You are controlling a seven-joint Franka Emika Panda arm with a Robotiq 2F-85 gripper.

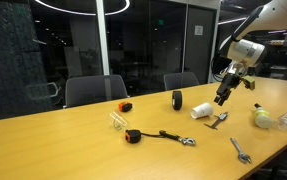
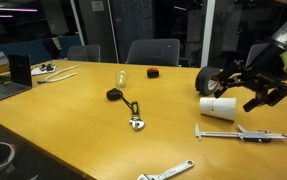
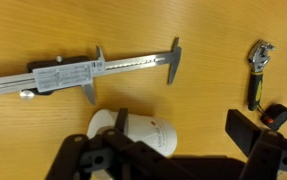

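My gripper (image 1: 236,93) hangs above the right part of the table with its fingers apart. Nothing is between its fingers in the wrist view. A metal caliper (image 3: 75,74) lies flat on the table ahead of them, its jaws spread. Below it in that view, a white cylinder (image 3: 150,131) lies on its side, partly hidden by the gripper. From exterior view 2, the cylinder (image 2: 218,110) rests beside the caliper (image 2: 245,134), both beneath the gripper.
A black roll (image 1: 177,100) stands behind the cylinder. An adjustable wrench (image 3: 256,80) and a tape measure (image 3: 275,116) lie to one side. Another wrench (image 1: 241,151) is near the front edge; a green-yellow object (image 1: 262,117) sits far right. The left-middle table is mostly clear.
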